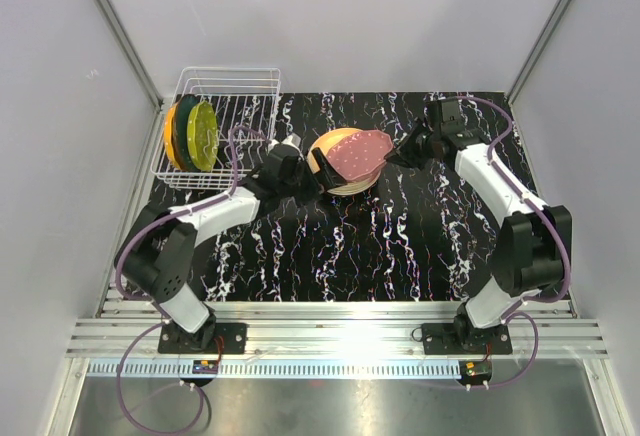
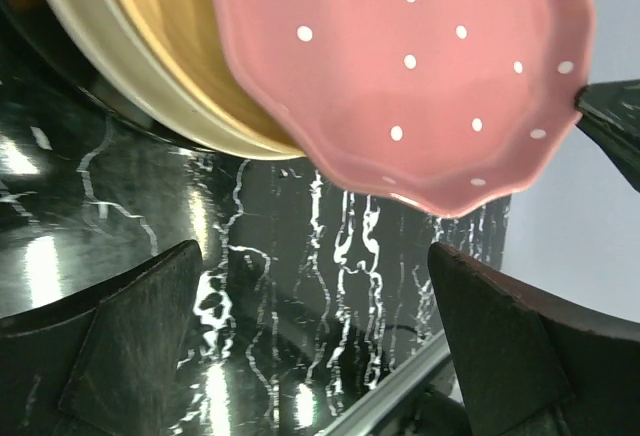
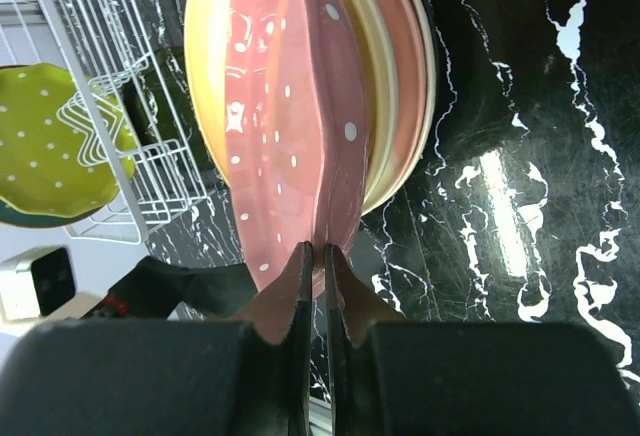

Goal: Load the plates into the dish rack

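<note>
A pink polka-dot plate (image 1: 360, 153) tilts over a stack of yellow, cream and other plates (image 3: 206, 46), its right edge in my right gripper, whose fingers are closed on it. My left gripper (image 1: 320, 171) is open at the plate's left side; in its wrist view (image 2: 317, 276) the pink plate hangs just beyond the fingers, with nothing between them. The white wire dish rack (image 1: 230, 81) at the back left holds several plates standing on edge, orange, dark green and lime (image 1: 203, 136).
The dark marble-patterned table (image 1: 390, 256) is clear in front of the stack and to its right. Pale walls border the back and sides, with a metal rail along the front edge.
</note>
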